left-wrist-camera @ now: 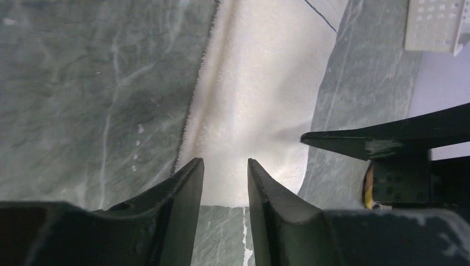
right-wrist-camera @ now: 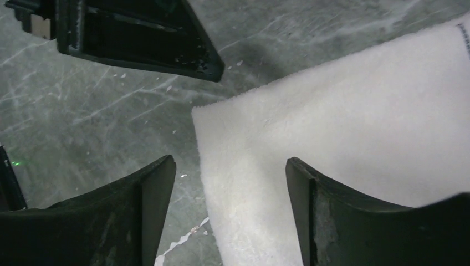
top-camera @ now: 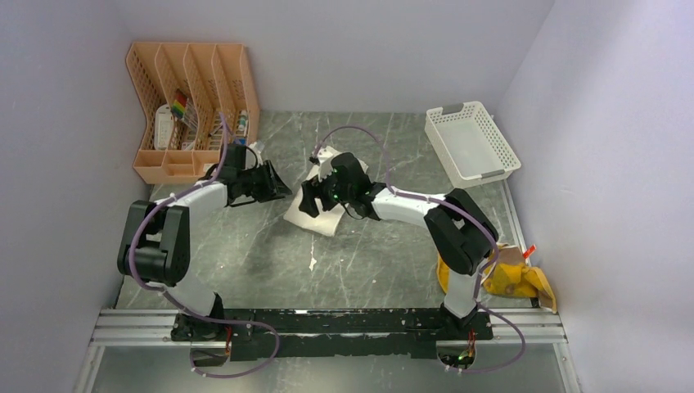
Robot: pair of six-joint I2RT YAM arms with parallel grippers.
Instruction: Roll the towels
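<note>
A folded white towel (top-camera: 321, 222) lies flat and slanted on the grey table, with a dark line across its far end. Over its left part hovers my right gripper (top-camera: 309, 199), open, nothing held; its fingers (right-wrist-camera: 147, 194) straddle the near-left edge in the right wrist view. My left gripper (top-camera: 282, 187) stands open just left of the towel. In the left wrist view the towel (left-wrist-camera: 260, 83) stretches away beyond the fingers (left-wrist-camera: 185, 188), empty between them. The right arm covers the towel's middle in the top view.
A tan divided rack (top-camera: 151, 173) with small items stands at the back left. The white basket (top-camera: 464, 178) at the back right looks empty. Yellow cloths (top-camera: 511, 281) lie at the right. Bare table (top-camera: 368, 274) stretches in front of the towel.
</note>
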